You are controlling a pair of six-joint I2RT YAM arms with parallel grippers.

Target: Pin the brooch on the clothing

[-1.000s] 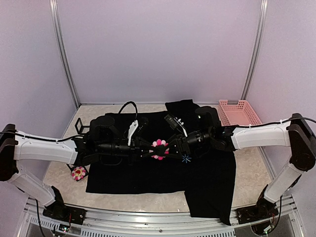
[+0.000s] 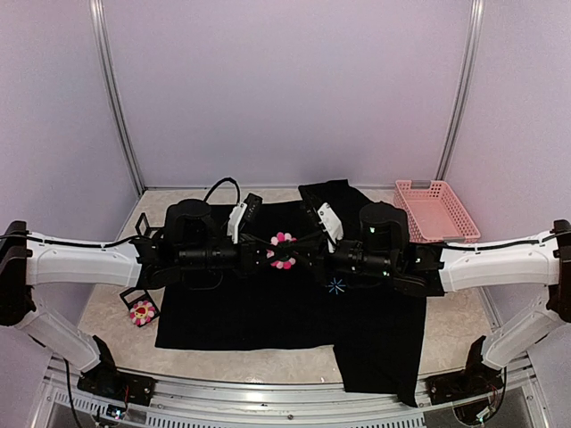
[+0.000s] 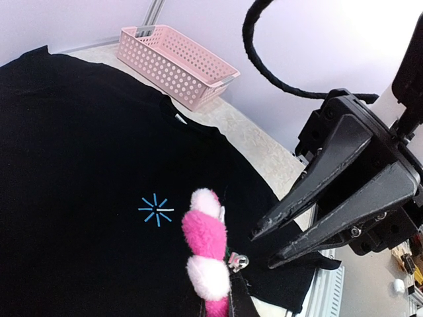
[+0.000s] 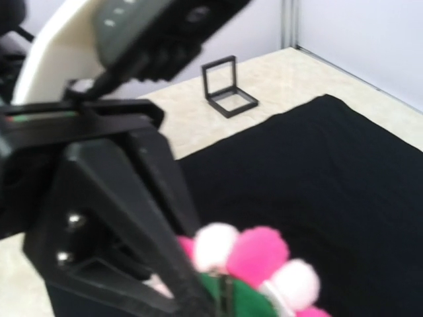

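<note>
A pink and white flower brooch (image 2: 283,251) hangs above the black clothing (image 2: 250,321), between the two grippers. My left gripper is shut on its lower edge; in the left wrist view the flower stands edge-on. On its back side a small clear and metal clasp piece (image 3: 238,262) sticks out. Just beyond this piece, the right gripper points at the brooch with its fingers apart. The right wrist view shows the brooch's green back (image 4: 248,298) with a metal pin (image 4: 225,294) close by the right fingers (image 4: 152,231). Contact there cannot be made out.
A blue starburst mark (image 2: 335,285) lies on the clothing. The pink basket (image 2: 437,214) stands at the back right. At the left edge are a black frame stand (image 4: 231,89) and another flower brooch (image 2: 143,312). Clear cloth stretches in front of the arms.
The right forearm has shifted to the right. Its gripper backed off rightward. The brooch and left gripper have shifted only slightly.
</note>
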